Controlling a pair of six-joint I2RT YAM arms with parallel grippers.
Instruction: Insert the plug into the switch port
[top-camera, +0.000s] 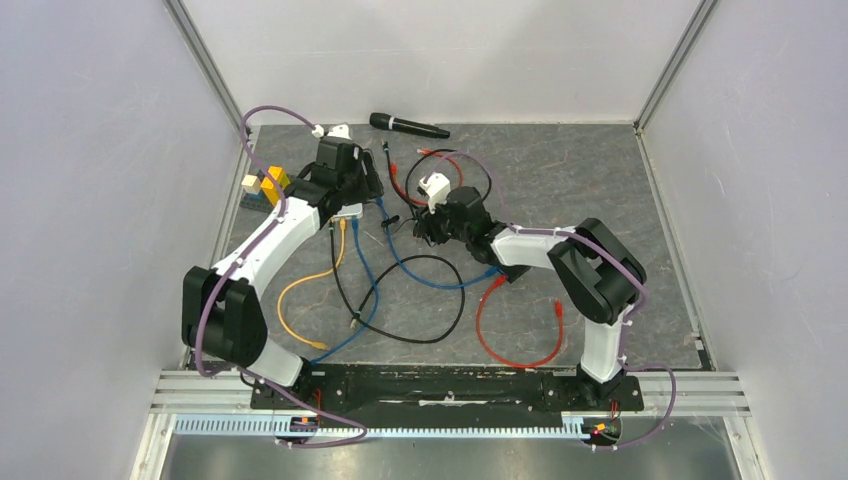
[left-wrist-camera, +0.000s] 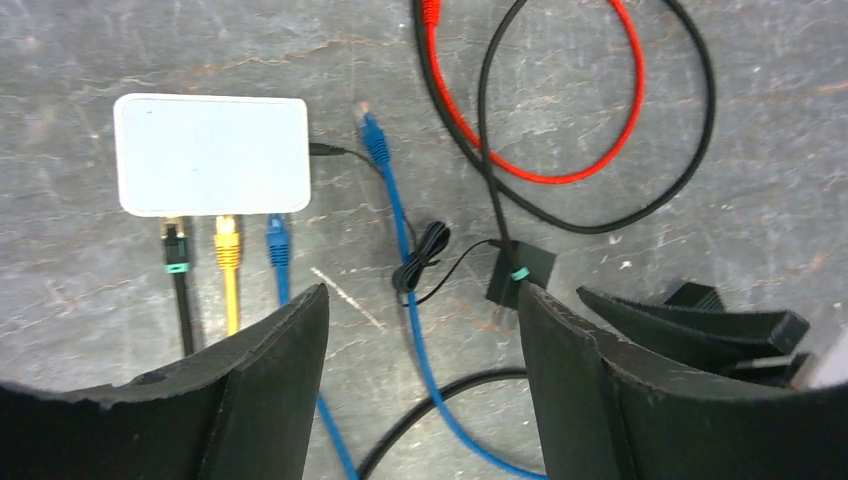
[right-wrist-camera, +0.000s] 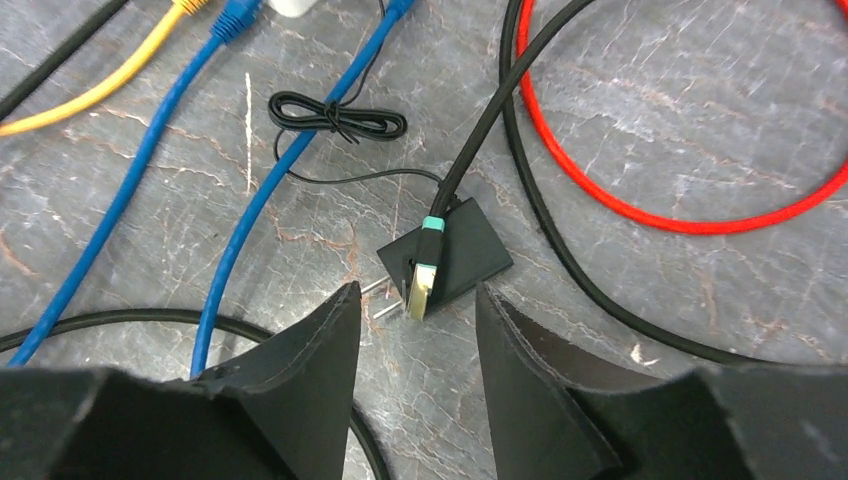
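A white switch (left-wrist-camera: 213, 155) lies below my left gripper, which is open and empty, with black, yellow and blue plugs along its lower side. A loose blue plug (left-wrist-camera: 371, 138) rests to the switch's right. A black cable's plug (right-wrist-camera: 426, 265), with a green band, lies across a small black block (right-wrist-camera: 470, 255). My right gripper hangs open just above this plug, its fingers to either side with nothing gripped. In the top view both arms reach over the middle of the mat.
A microphone (top-camera: 408, 126) lies at the back; yellow blocks (top-camera: 270, 189) stand at the left. Red (top-camera: 520, 362) and black cables loop across the mat. A dark device under the right arm is partly hidden. The right rear is clear.
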